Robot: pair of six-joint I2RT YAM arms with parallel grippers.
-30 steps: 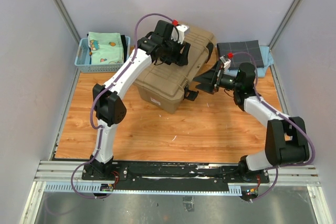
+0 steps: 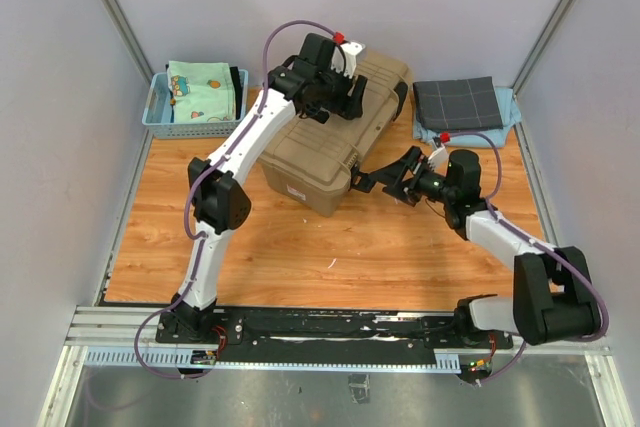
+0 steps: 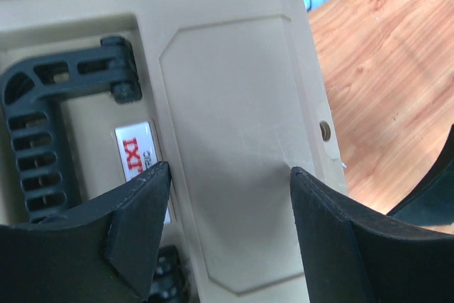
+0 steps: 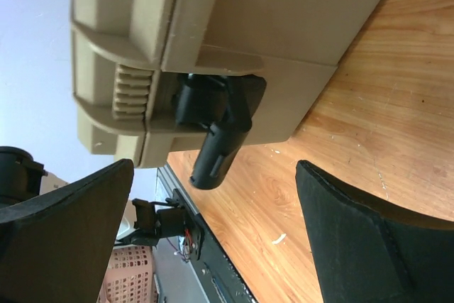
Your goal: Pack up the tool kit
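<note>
The beige tool case (image 2: 300, 167) sits closed and angled across the middle of the table. My left gripper (image 2: 338, 97) is over its lid; in the left wrist view its fingers are part open above the lid (image 3: 227, 140), beside a recess with a black handle (image 3: 39, 147). My right gripper (image 2: 405, 172) stands open at the case's right side, apart from it. In the right wrist view a black latch (image 4: 220, 147) hangs out from the case's side between and beyond those fingers.
A blue basket (image 2: 188, 129) with folded cloths is at the back left. A dark folded cloth (image 2: 455, 102) lies on a light blue one at the back right. The front of the wooden table (image 2: 260, 267) is clear.
My right gripper has moved down toward the front, beside the latch. My left gripper has shifted slightly over the lid. The case looks unchanged.
</note>
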